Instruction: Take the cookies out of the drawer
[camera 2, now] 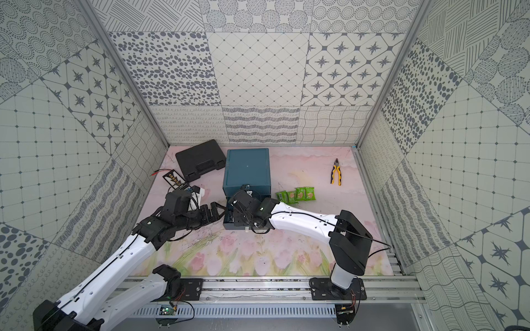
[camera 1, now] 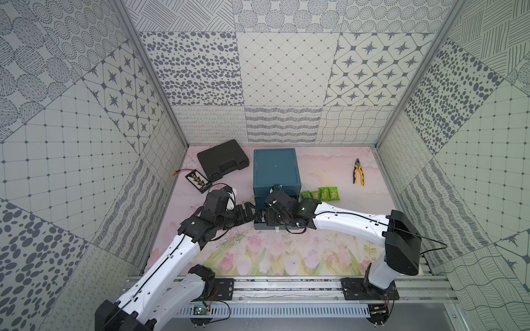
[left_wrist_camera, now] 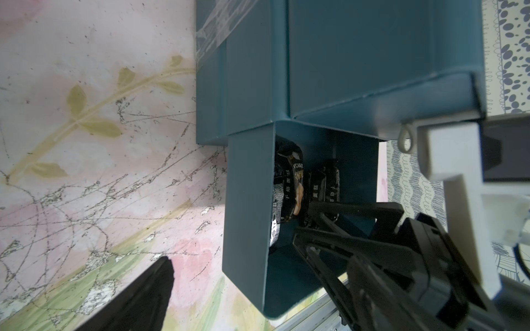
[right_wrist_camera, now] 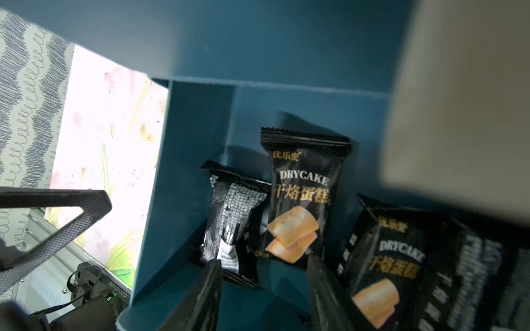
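In the right wrist view the pulled-out drawer (right_wrist_camera: 190,138) holds several black cookie packs: one face-up labelled DRYCAKE (right_wrist_camera: 301,187), a silver-and-black pack (right_wrist_camera: 232,220) leaning beside it, and another DRYCAKE pack (right_wrist_camera: 386,253) to the right. Over the two left packs, my right gripper stands open with nothing between its fingers. The left wrist view catches those same right fingers (left_wrist_camera: 353,210) reaching into the drawer near the packs. My left gripper, fingers spread and empty, is outside by the drawer's left wall (left_wrist_camera: 248,209).
The blue cabinet (camera 1: 275,168) rises behind the drawer. Green packets (camera 1: 329,193) lie to its right, yellow-black pliers (camera 1: 358,172) farther right. A black case (camera 1: 222,157) and a small tray of parts (camera 1: 197,181) are at the back left. The front table area is clear.
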